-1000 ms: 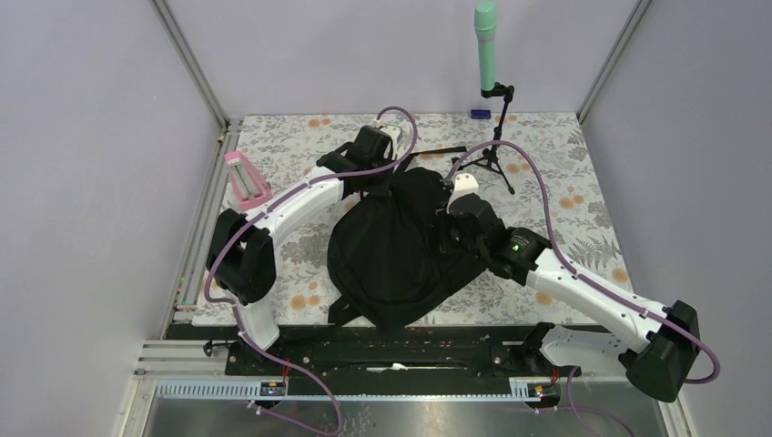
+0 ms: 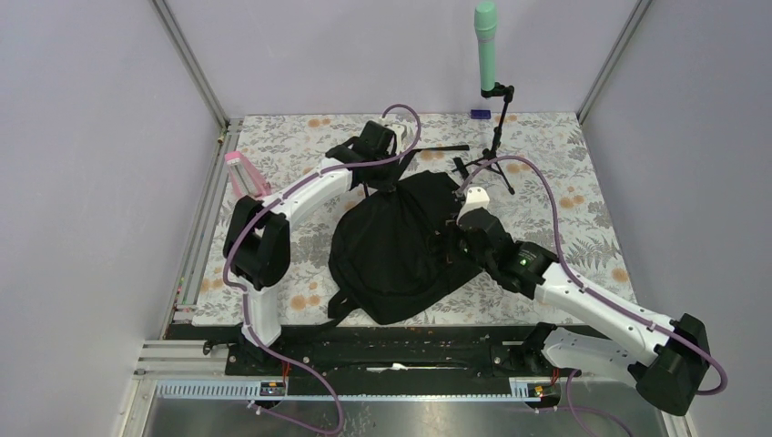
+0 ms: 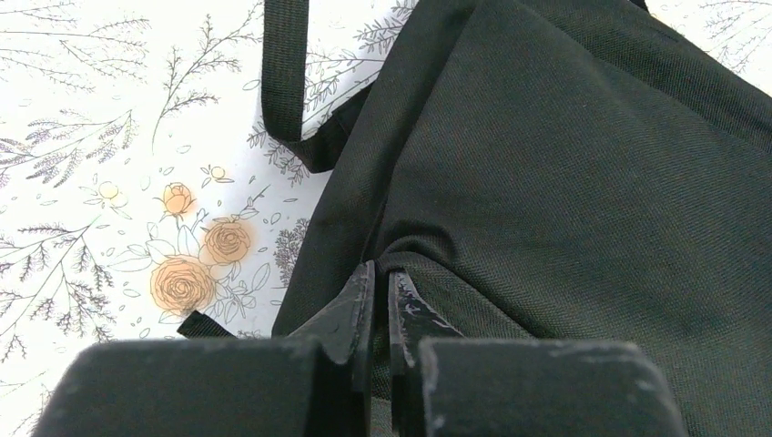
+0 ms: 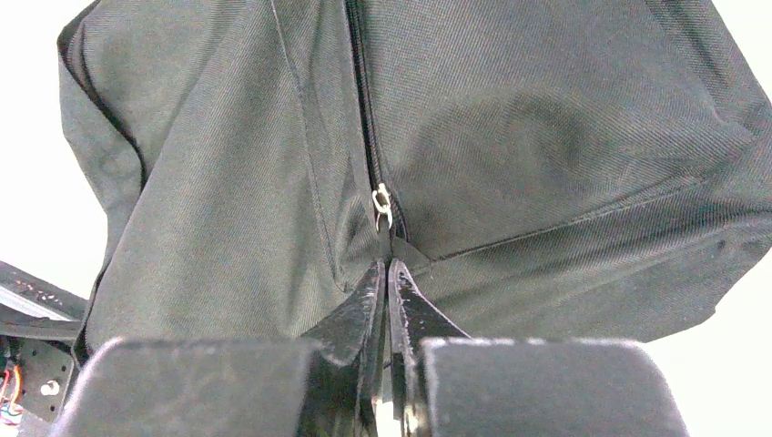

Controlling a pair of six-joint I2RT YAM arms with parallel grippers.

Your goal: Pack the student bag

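The black student bag (image 2: 378,250) lies flat in the middle of the table. At its upper edge my left gripper is shut on a fold of the bag's cloth, which rises between its fingertips. On the bag's right side my right gripper is shut on a dark zipper pull. That pull hangs from a silver slider (image 4: 382,206), just beyond the fingertips. From the slider, the zipper (image 4: 364,100) runs away up the bag. Whatever may be inside the bag is hidden.
A pink case (image 2: 247,177) stands at the table's left edge. At the back right is a black tripod (image 2: 496,137) under a pale green cylinder (image 2: 485,41). A small blue item (image 2: 480,115) sits at the back edge. The right side of the patterned table (image 2: 583,218) is clear.
My right gripper has moved a little right and toward the front along the bag. The left arm has shifted slightly right and back, and the bag's upper part has moved slightly with it.
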